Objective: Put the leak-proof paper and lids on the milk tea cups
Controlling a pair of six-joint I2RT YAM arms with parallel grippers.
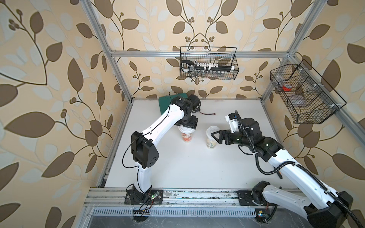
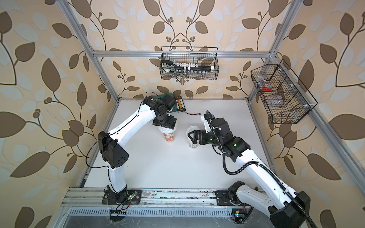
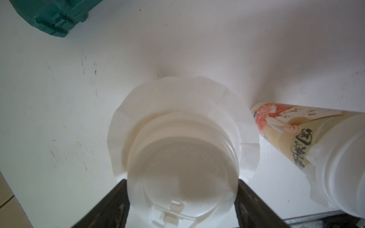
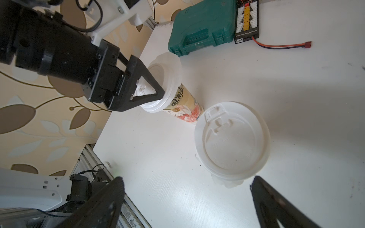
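In the left wrist view, the left milk tea cup's white lid (image 3: 186, 167) sits between the fingers of my open left gripper. A pale round sheet of leak proof paper (image 3: 182, 89) spreads out from beneath that lid. The left cup's printed side (image 4: 186, 104) shows in the right wrist view, upright on the table. To its right stands the second cup, its white lid (image 4: 233, 140) on and a scrap of paper (image 4: 228, 182) poking out below the rim. My right gripper is open near this second cup, nothing between its fingers.
A green case (image 4: 205, 26) and a small black board (image 4: 247, 19) with a red-tipped cable lie at the back of the table. Wire baskets (image 1: 209, 62) hang above on the frame. The front and right of the table (image 1: 197, 171) are clear.
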